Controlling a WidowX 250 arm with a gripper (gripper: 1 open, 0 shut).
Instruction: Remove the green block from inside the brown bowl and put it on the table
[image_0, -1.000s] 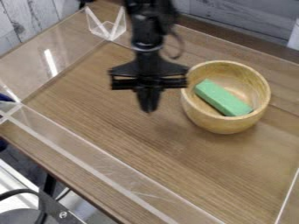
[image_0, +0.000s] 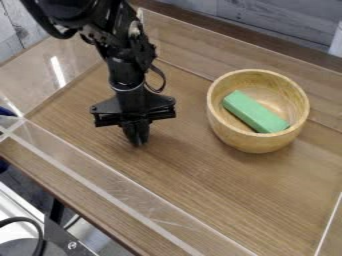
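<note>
The green block (image_0: 255, 111) lies inside the brown bowl (image_0: 218, 107), tilted across its floor. The bowl stands upright on the right side of the wooden table. My gripper (image_0: 136, 138) is well to the left of the bowl, low over the table, pointing down and clear of both bowl and block. Its fingertips are small and dark, so how far apart they stand does not show. I see no object at them.
Bare wooden table (image_0: 201, 190) spreads in front of the bowl and to its left. A clear strip (image_0: 100, 180) runs along the front left edge. Black cables (image_0: 27, 225) lie beyond that edge. A grey wood-plank wall (image_0: 287, 20) borders the back right.
A second ago my gripper was just left of the bowl; since then it has moved left and slightly lower. Block and bowl have stayed put.
</note>
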